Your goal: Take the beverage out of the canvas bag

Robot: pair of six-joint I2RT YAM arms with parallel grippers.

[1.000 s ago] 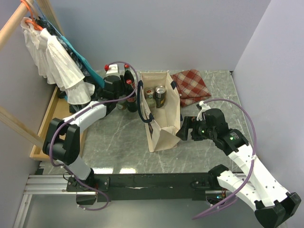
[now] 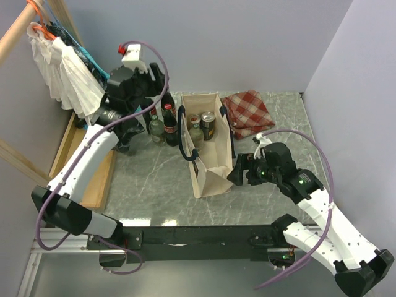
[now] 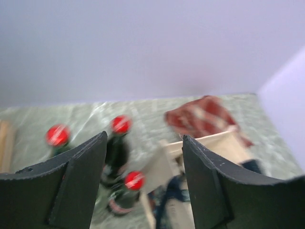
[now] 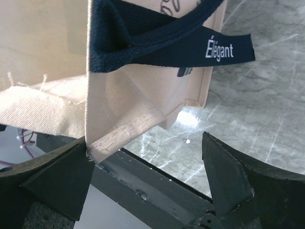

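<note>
The cream canvas bag [image 2: 213, 179] stands open on the table, its navy handles hanging at both sides. Inside it are a dark can [image 2: 208, 125] and a pale glass bottle [image 2: 196, 134]. My left gripper is open and empty, raised above several bottles left of the bag; a red-capped bottle [image 3: 128, 191] shows below its fingers. Beside the bag's front right corner, my right gripper is open too. The bag's cloth edge [image 4: 102, 138] lies close against its left finger in the right wrist view; whether they touch I cannot tell.
A dark red-capped bottle [image 2: 170, 127] and a greenish bottle [image 2: 156, 129] stand left of the bag. Behind it on the right lies a red checked cloth [image 2: 247, 112]. Clothes [image 2: 77, 74] hang at the far left. The table's front left [image 2: 148, 192] is clear.
My left arm has risen and drawn back left from the bottles, its gripper now higher above them. The greenish bottle has come into clearer view. The right gripper and the bag look nearly unchanged.
</note>
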